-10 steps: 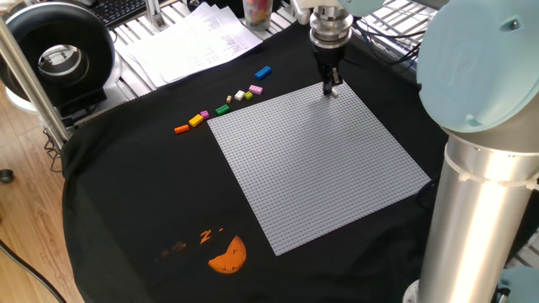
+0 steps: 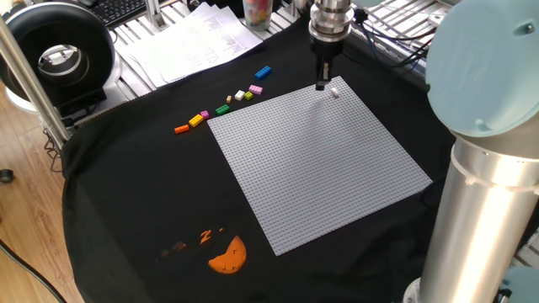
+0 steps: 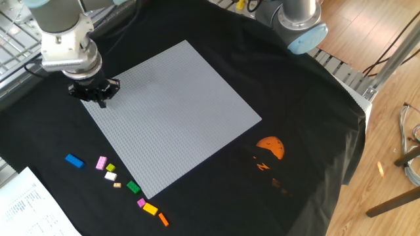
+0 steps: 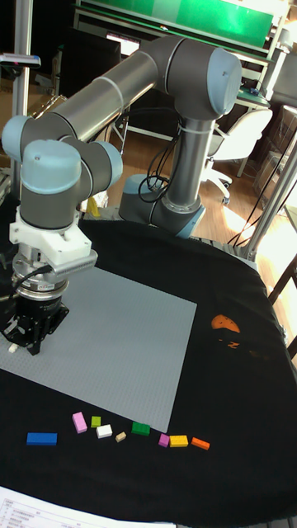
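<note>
A small whitish brick (image 2: 335,93) sits on the grey baseplate (image 2: 312,160), close to its far right corner in exterior view 1. My gripper (image 2: 322,84) points down just left of that brick in the same view, with a small gap showing between them. In exterior view 3 the brick (image 4: 13,348) peeks out to the left of the gripper (image 4: 33,345). Exterior view 2 has the gripper (image 3: 101,103) over the plate's corner, where the brick is hidden. How far the dark fingers are apart does not show clearly.
Loose bricks lie in a row beside the plate, including a blue brick (image 3: 75,160), a green brick (image 3: 133,187) and an orange brick (image 3: 163,219). Paper sheets (image 2: 194,46) lie beyond them. Most of the baseplate is bare. An orange print (image 2: 227,255) marks the black cloth.
My gripper has risen slightly and shifted left in exterior view 1, away from the whitish brick. That brick stays on the plate; the loose bricks have not moved.
</note>
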